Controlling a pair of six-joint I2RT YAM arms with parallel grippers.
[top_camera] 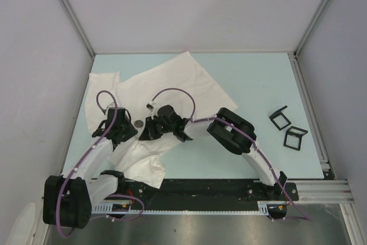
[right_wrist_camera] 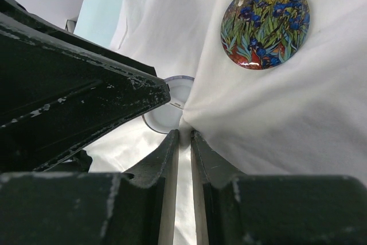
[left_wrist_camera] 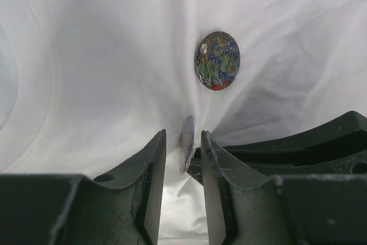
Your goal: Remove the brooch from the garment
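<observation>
The brooch, an oval with painted irises, lies on the white garment [top_camera: 189,78], also seen in the right wrist view. Below it my right gripper is shut on a pinched fold of the fabric, beside a pale disc [right_wrist_camera: 162,119]. My left gripper is part open above the garment, its fingers either side of that pale disc as seen from above; whether it touches anything is unclear. In the top view both grippers meet near the brooch [top_camera: 139,123].
Two black stands [top_camera: 294,139] sit on the right of the pale table [top_camera: 269,78]. The garment covers much of the left and centre; the table's right part is largely clear.
</observation>
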